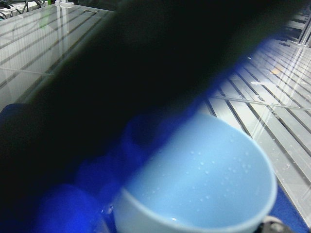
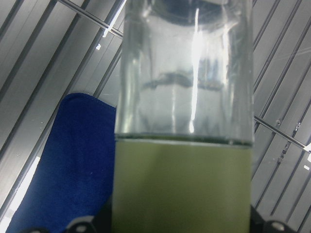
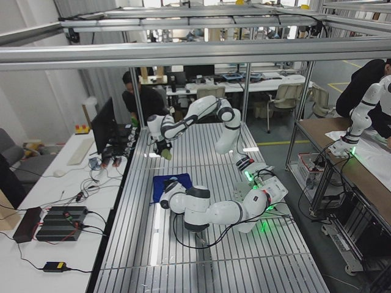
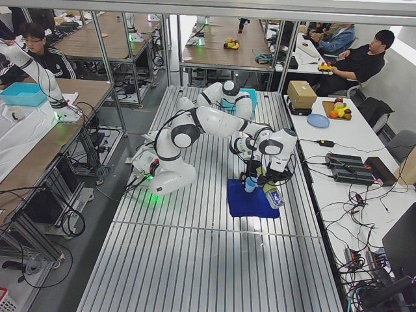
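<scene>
A light blue cup (image 1: 199, 179) with droplets inside fills the lower part of the left wrist view; in the camera right view the cup (image 4: 251, 186) is over a dark blue cloth (image 4: 252, 207), next to my left gripper, which may be open or shut. A dark blurred shape hides much of that wrist view. My right gripper (image 4: 270, 179) holds a clear container with a yellow-green sleeve (image 2: 182, 184), seen large in the right wrist view and tilted in the camera right view, above the cloth's edge.
A teal bin (image 4: 247, 97) stands at the far end of the slatted table (image 4: 195, 273). A side desk holds a blue plate (image 4: 318, 121), a fruit board and electronics. The table's near part in the camera right view is clear.
</scene>
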